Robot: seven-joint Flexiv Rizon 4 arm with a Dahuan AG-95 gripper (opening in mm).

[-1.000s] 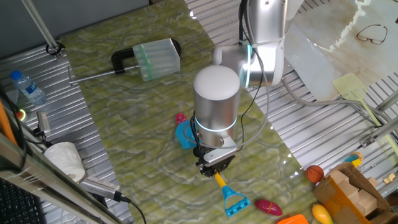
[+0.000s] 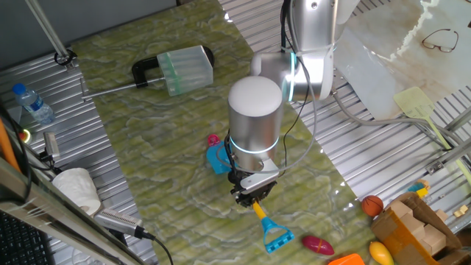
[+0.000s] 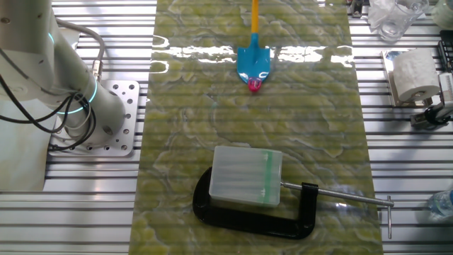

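A toy shovel lies across the green marbled mat, its blue blade point(image 3: 253, 62) pointing toward the clamp. A small pink-red piece point(image 3: 254, 85) is at the blade's tip; whether it is attached is unclear. In exterior view 1 the yellow shaft point(image 2: 258, 210) emerges from under my gripper point(image 2: 252, 199) and ends in a blue grip handle point(image 2: 278, 238). The dark fingers are over the shaft, but the arm hides much of the contact, so their closure cannot be made out. Exterior view 2 does not include the gripper.
A black C-clamp point(image 3: 255, 223) around a translucent box point(image 3: 241, 176) rests on the mat. Close to the shovel's handle are a magenta oval toy point(image 2: 318, 245), an orange object point(image 2: 346, 260) and a cardboard box point(image 2: 408, 230) of blocks. Mat between clamp and shovel is bare.
Almost nothing differs. The shovel's blue handle end has shifted very slightly in exterior view 1, and my gripper stays over the shaft.
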